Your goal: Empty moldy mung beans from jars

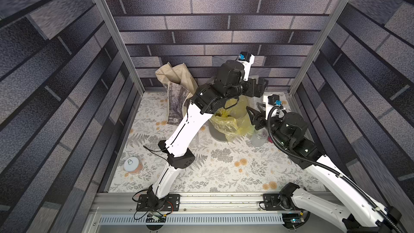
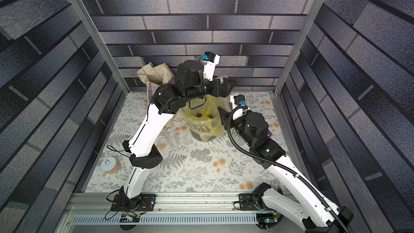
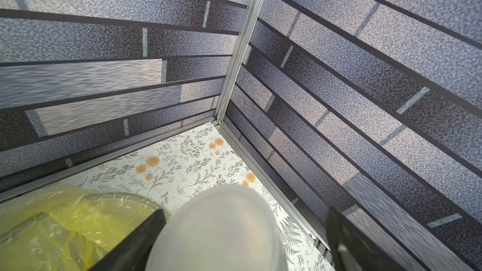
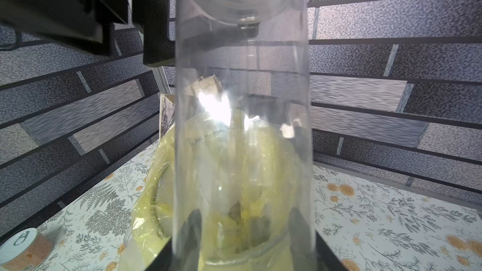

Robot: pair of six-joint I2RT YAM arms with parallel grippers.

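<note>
A tall clear jar (image 4: 241, 75) is held in my right gripper (image 1: 253, 115), whose fingers (image 4: 186, 238) press on both its sides. The glass looks empty, with the yellow bag showing through it. My left gripper (image 1: 259, 87) is open at the jar's far end; in the left wrist view a pale rounded end (image 3: 218, 230) lies between its fingers, with a gap on the right side. Below and left of the jar stands a bin lined with a yellow bag (image 1: 228, 126), some dark and yellow matter (image 1: 223, 113) inside. The beans cannot be told clearly.
Another clear jar (image 1: 258, 138) stands on the table under my right arm, and a second one (image 2: 172, 137) left of the bin. A tan bag (image 1: 176, 103) stands at the back left, a can (image 1: 132, 164) at the front left. The front middle is free.
</note>
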